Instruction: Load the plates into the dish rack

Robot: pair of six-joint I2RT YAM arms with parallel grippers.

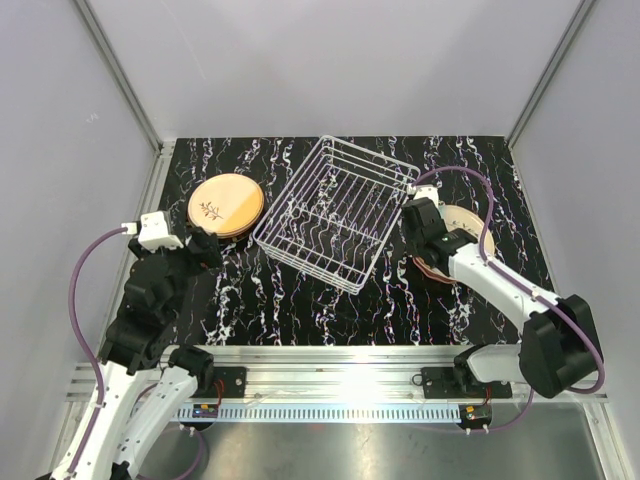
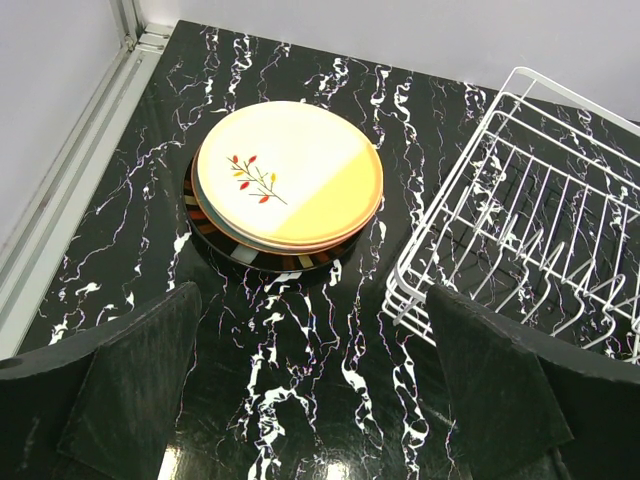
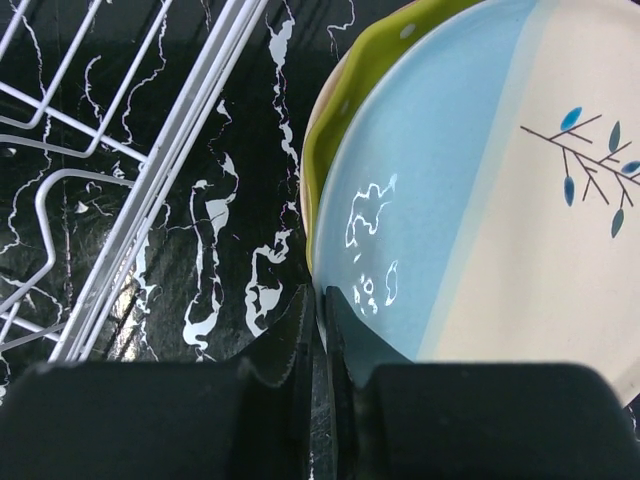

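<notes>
An empty white wire dish rack [image 1: 300, 250] stands mid-table. Left of it is a plate stack [image 1: 226, 205], topped by a cream-and-yellow plate [image 2: 285, 175]. My left gripper [image 1: 203, 250] hangs open before that stack, empty. Right of the rack is another stack, topped by a blue-and-cream plate [image 3: 440, 200] over a wavy green one [image 3: 335, 130]. My right gripper [image 1: 420, 225] is at this stack's rack-side rim, fingertips close together at the blue plate's edge. Whether they are shut on it I cannot tell.
Black marbled table [image 1: 330, 315] shows bare in front of the rack and in the narrow strips between it and both stacks. Pale walls enclose the back and sides, with a metal rail [image 1: 300, 355] along the front.
</notes>
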